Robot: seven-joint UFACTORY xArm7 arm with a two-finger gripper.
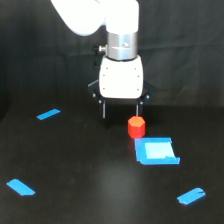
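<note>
A small red block (136, 127) stands on the black table at the back left corner of a square outlined in blue tape (142, 152), whose middle is white. The block's lower edge meets the tape's back edge in the picture; whether it rests on the tape I cannot tell. My white gripper (121, 110) hangs just behind and to the left of the block, its fingers spread wide apart with nothing visible between them. One finger (138, 108) is close behind the block; the dark background hides whether they touch.
Strips of blue tape lie on the table at the back left (48, 114), front left (20, 187) and front right (191, 196). The table's middle and front are otherwise clear. A dark curtain hangs behind the arm.
</note>
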